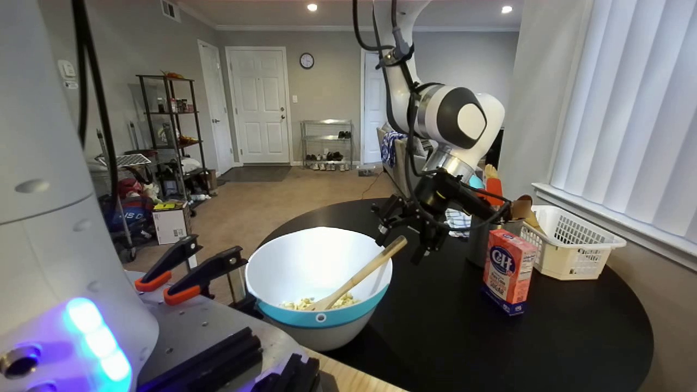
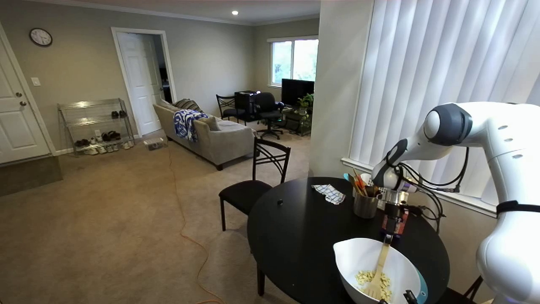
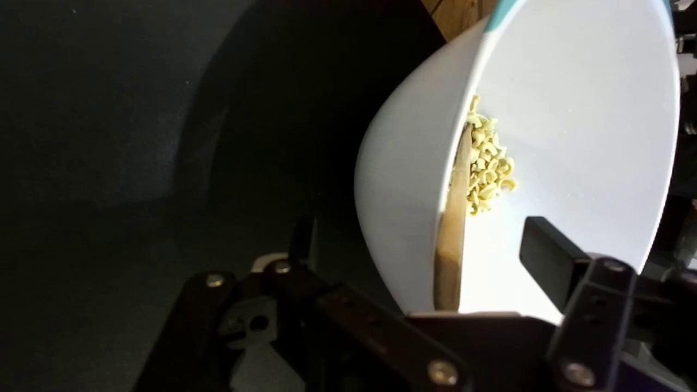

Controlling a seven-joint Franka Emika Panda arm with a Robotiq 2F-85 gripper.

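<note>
A white bowl [image 1: 300, 258] with a teal outer band stands on the black table, small pale pasta pieces [image 3: 487, 170] in its bottom. A wooden spoon [image 1: 366, 271] leans inside it, its handle resting on the rim and sticking out past it. My gripper [image 1: 400, 243] is open beside the handle's upper end. In the wrist view the handle [image 3: 449, 261] appears between the two spread fingers, nearer the middle than either finger [image 3: 552, 261]. No finger visibly grips it. In exterior view 2 the slotted head of the spoon [image 2: 373, 289] lies among the pasta.
A pink sugar box [image 1: 509, 271] stands right of the gripper, with a metal utensil holder [image 2: 365, 205] and a white basket [image 1: 572, 242] behind it. A checked cloth [image 2: 330, 193] lies farther back. Bare table [image 1: 444, 326] lies between bowl and box.
</note>
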